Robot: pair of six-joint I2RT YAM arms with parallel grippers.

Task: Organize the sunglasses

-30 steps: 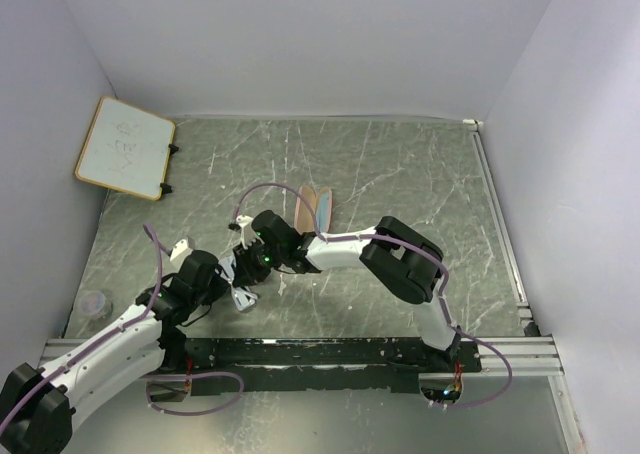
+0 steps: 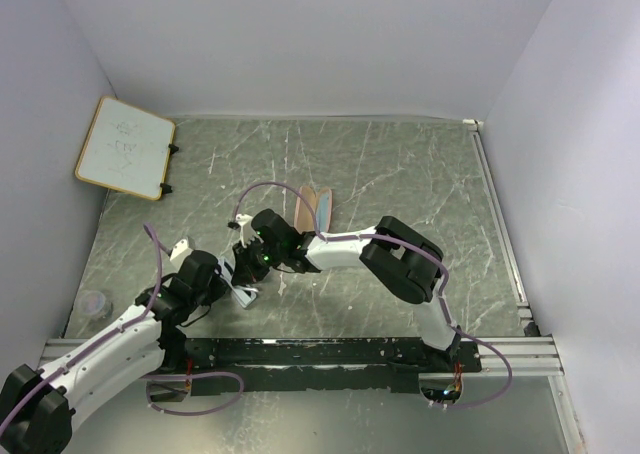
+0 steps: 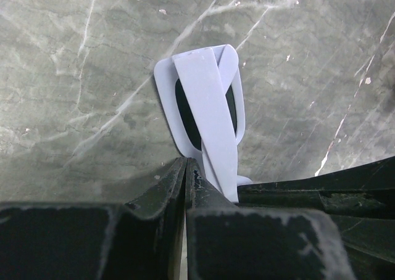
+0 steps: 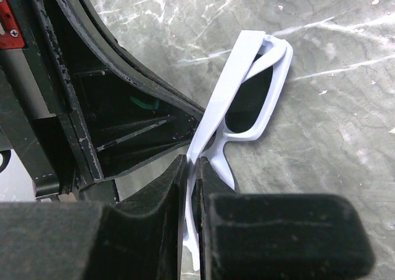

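Observation:
White-framed sunglasses with dark lenses [image 3: 188,116] lie on the table. In the top view they [image 2: 243,297] show between the two grippers. One white arm crosses a lens, slanting past the frame. My left gripper is at the near end of the glasses; its fingers stand open by only a narrow slit, with nothing seen between them. My right gripper straddles a white arm of the sunglasses [image 4: 225,86], its fingers slightly apart. Each wrist view shows part of the other gripper close by. The fingers hide the near part of the glasses.
Behind the right arm, an open tan and blue glasses case lies on the table. A whiteboard [image 2: 126,147] is at the back left, and a small clear round container [image 2: 94,305] at the front left. The right half of the table [image 2: 430,184] is largely free.
The right gripper has shifted very slightly at the sunglasses, and their visible white part looks a little different. The left arm has stayed in place.

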